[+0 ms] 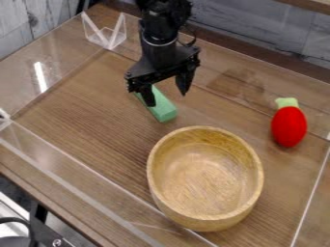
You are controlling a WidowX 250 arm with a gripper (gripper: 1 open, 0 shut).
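The black gripper (162,82) hangs over the middle of the table with its fingers spread apart. Below it, partly hidden by its left finger, a small green block (160,108) lies on the wood. Whether anything sits between the fingertips is not clear; the block appears to rest on the table.
A large tan bowl (204,211) stands at the lower front. A red object with a green top (288,126) lies at the right. The wooden table (71,135) is clear on the left. A wall edge runs along the back right.
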